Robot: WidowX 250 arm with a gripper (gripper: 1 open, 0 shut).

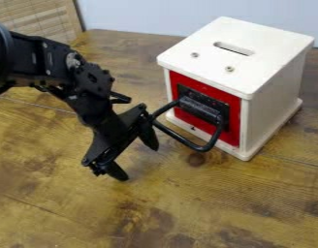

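A black robot arm reaches in from the upper left, its gripper (133, 157) angled down just above the wooden table, fingers spread open with nothing between them. To its right stands a white wooden box (259, 58) with a slot and two screws on top and a red front panel (232, 109). A black mechanism (201, 105) on that panel carries a looped black handle (190, 142), which sticks out toward the gripper. The gripper is left of the handle, close to it; whether they touch is unclear.
The wooden table (188, 208) is bare in the foreground and at the left. A pale wall runs behind the box, and a slatted wooden panel (32, 19) stands at the back left.
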